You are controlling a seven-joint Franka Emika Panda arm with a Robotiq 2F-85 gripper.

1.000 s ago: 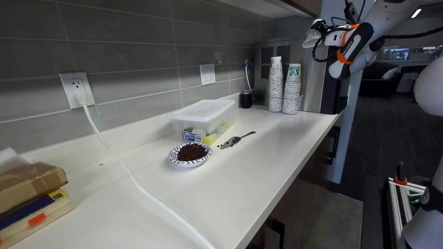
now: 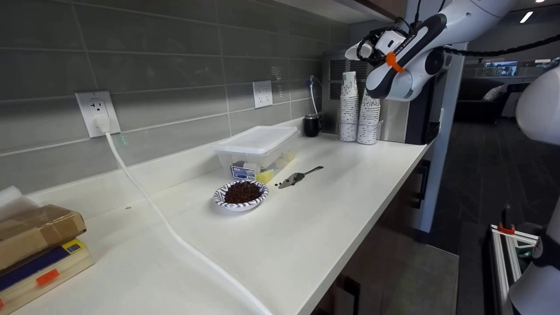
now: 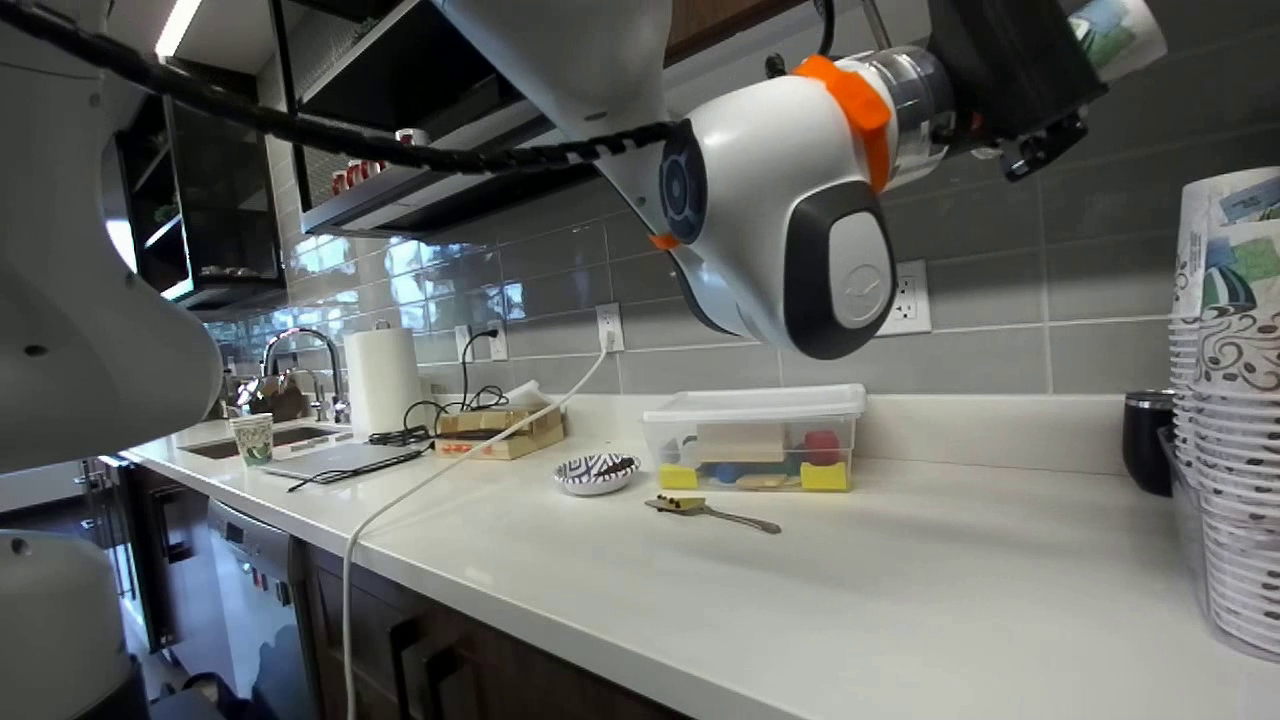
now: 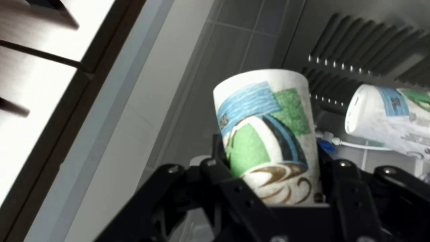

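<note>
In the wrist view a paper cup (image 4: 268,133) with a blue, green and brown print is held between the black fingers of my gripper. That same cup (image 3: 1118,36) shows at the top right of exterior view 2, tilted and high above the counter. Exterior view 1 has the arm raised beside two tall stacks of paper cups, the left one (image 2: 348,107) and the right one (image 2: 369,118). A patterned bowl (image 2: 241,196) of dark beans sits mid-counter. Near it lies a metal server (image 2: 299,177) with a few beans on it.
A lidded clear bin (image 2: 257,149) stands against the wall behind the bowl. By the cup stacks is a black tumbler (image 2: 311,125). The white cable (image 2: 178,239) crosses the near counter, beside a cardboard box (image 2: 39,231). The counter's right half is mostly clear.
My arm and the cup have moved left and toward the camera in exterior view 1. The arm now partly covers the top of the right cup stack. Bowl, server and bin are unmoved.
</note>
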